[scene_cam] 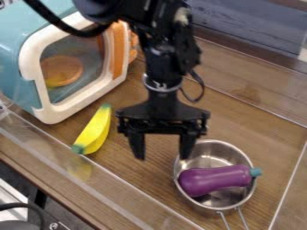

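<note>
My black gripper (162, 142) stands open over the middle of the wooden table, its fingers pointing down, with nothing visible between them. To its left a yellow banana (92, 131) lies on the table. Right of the gripper, a purple eggplant (216, 179) rests in a metal pot (209, 153) with its handle toward the front.
A light blue toy microwave (30, 40) with an open white front and an orange disc inside fills the back left. The table (252, 117) is bare at the back right. A dark cable shows at the bottom left.
</note>
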